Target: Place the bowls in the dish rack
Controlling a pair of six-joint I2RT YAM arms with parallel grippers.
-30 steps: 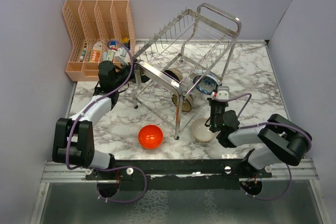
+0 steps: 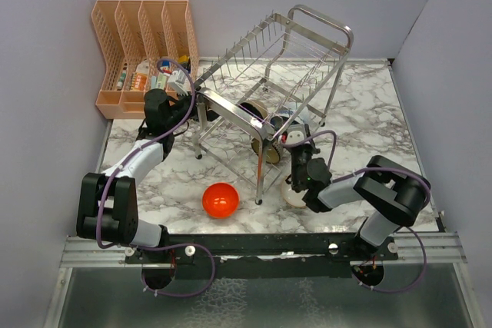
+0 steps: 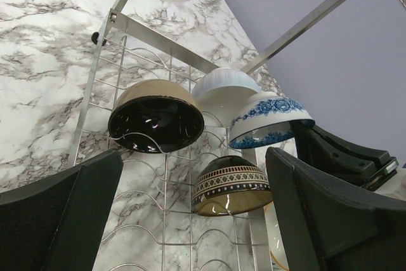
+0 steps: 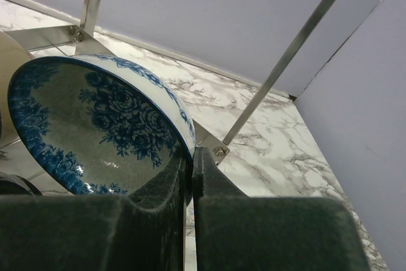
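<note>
My right gripper is shut on the rim of a blue floral bowl (image 4: 95,125), tilted on its side at the rack's lower tier. In the left wrist view that bowl (image 3: 266,111) is held up at the tier's edge by my right gripper, beside a white bowl (image 3: 222,84), a tan-and-black bowl (image 3: 152,118) and a patterned bowl (image 3: 228,191) on the wire tier. My left gripper is open at the rack's left end, nothing between its fingers. An orange bowl (image 2: 221,200) lies on the counter in front; a cream bowl (image 2: 294,197) is partly under my right arm.
The metal rack (image 2: 238,113) has an empty upper tier with rails and posts close around both grippers. A peach divided organiser (image 2: 115,51) with small items stands at the back left. Marble counter is clear at the right and front left.
My right gripper has moved left, further into the rack, with the blue floral bowl shifting inward. The left arm has not moved.
</note>
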